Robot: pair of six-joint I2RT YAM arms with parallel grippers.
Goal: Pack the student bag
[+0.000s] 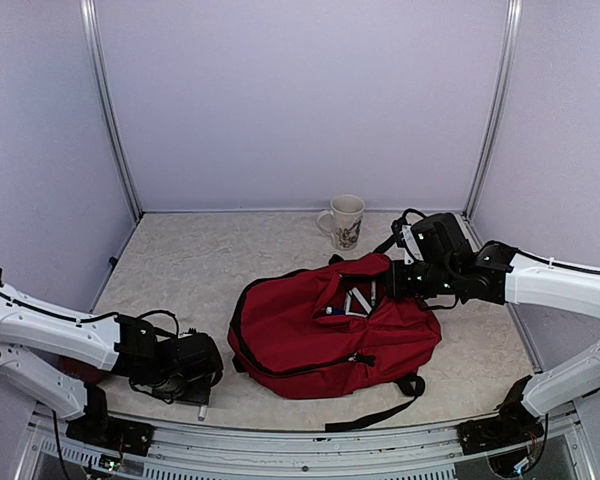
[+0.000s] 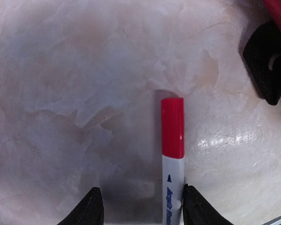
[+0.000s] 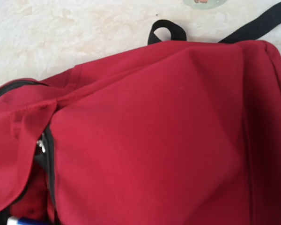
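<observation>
The red backpack [image 1: 290, 340] lies on the table, its front pocket [image 1: 350, 300] open with several markers inside; in the right wrist view its red fabric [image 3: 145, 131] fills most of the frame. A red-capped white marker [image 2: 173, 131] lies on the table left of the bag. My left gripper is open over it, one finger at each side, the right finger beside its barrel. In the top view that arm largely hides the marker. My right gripper [image 1: 400, 275] is over the bag's right part, near the pocket; its fingers are hidden, so its state cannot be seen.
A mug [image 1: 347, 220] stands at the back, behind the bag. Black straps [image 1: 380, 415] reach toward the front edge. The table's back left part [image 1: 180, 260] is clear.
</observation>
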